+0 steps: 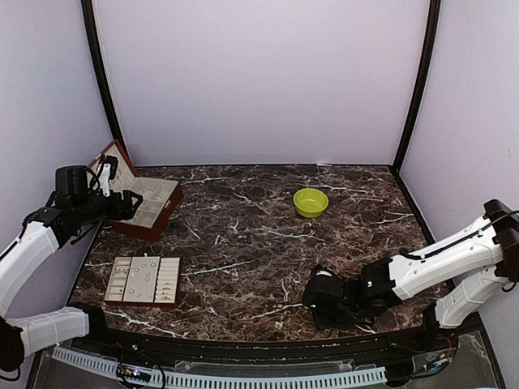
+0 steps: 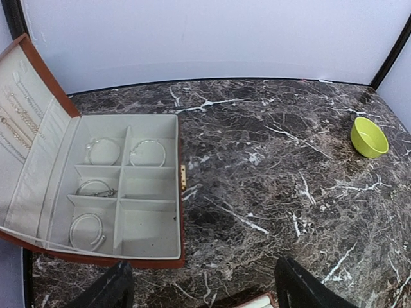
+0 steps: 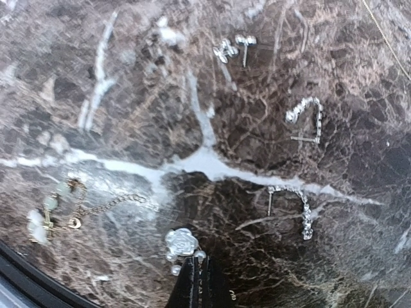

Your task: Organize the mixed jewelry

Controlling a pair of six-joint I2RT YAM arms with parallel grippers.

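Note:
My right gripper is shut, low over the front-right table, its tips at a pearl-and-white-flower piece [image 3: 182, 242]; whether it holds any is unclear. Around it lie a bead-and-chain bracelet [image 3: 51, 212], earrings [image 3: 307, 218] and a thin chain [image 3: 385, 38]. My left gripper is open, raised at the left before the open jewelry box [image 1: 166, 211], whose compartments hold bracelets and whose lid holds necklaces. A tray [image 1: 142, 284] of small jewelry lies front left.
A green bowl [image 1: 310, 203] stands at the back right. The table's middle is clear. The front edge shows close below the right gripper.

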